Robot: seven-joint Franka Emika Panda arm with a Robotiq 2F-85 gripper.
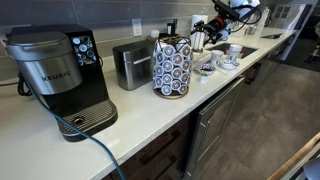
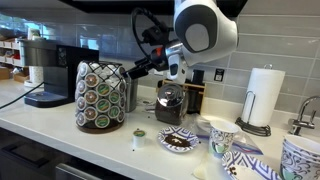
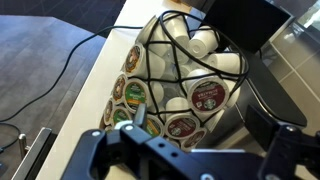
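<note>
A wire pod carousel (image 1: pixel 172 68) filled with coffee pods stands on the counter, and its lids face outward in exterior view 2 (image 2: pixel 100 98). My gripper (image 2: pixel 130 45) is open beside the top of the carousel, its lower finger close to the rack's upper edge. From the wrist, the carousel's pods (image 3: pixel 208 95) lie below and ahead of the open gripper, with nothing clearly held between the fingers. One loose pod (image 2: pixel 139 140) with a green lid sits on the counter near the carousel's base.
The Keurig coffee maker (image 1: pixel 62 80) and a metal box (image 1: pixel 133 64) stand along the wall. Patterned plates (image 2: pixel 176 139), a bowl and cups (image 2: pixel 222 138) occupy the counter past the carousel. A black cable (image 3: pixel 85 40) crosses the wrist view.
</note>
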